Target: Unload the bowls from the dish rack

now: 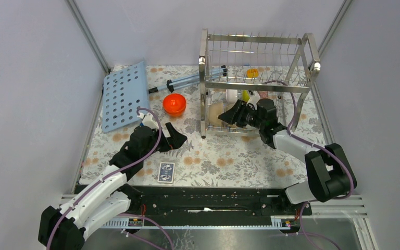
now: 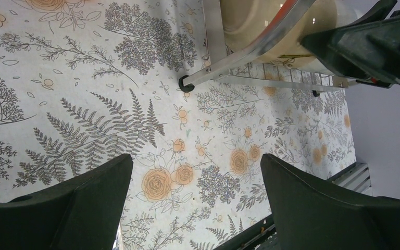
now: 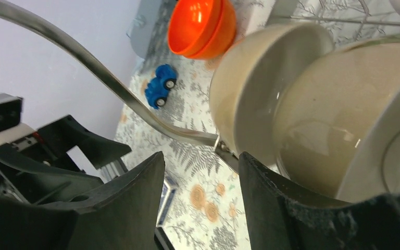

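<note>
Two cream bowls stand on edge in the metal dish rack (image 1: 260, 87). In the right wrist view the outer bowl (image 3: 223, 99) is in the centre, and the second bowl (image 3: 338, 112) lies to its right, partly cut off. My right gripper is open at the rack's front, its right fingertip close to the outer bowl's lower rim. Nothing is clamped between its fingers; contact with the rim is unclear. Left of the rack, my left gripper (image 1: 177, 132) hangs open and empty over the cloth. Orange bowls (image 1: 174, 104) sit stacked on the table behind it.
A blue perforated board (image 1: 125, 96) stands at the left, with a light-blue folded stand (image 1: 187, 80) behind the orange bowls. A card box (image 1: 166, 172) lies near the front edge. The rack's curved metal frame (image 3: 104, 73) crosses the right wrist view. Cloth before the rack is clear.
</note>
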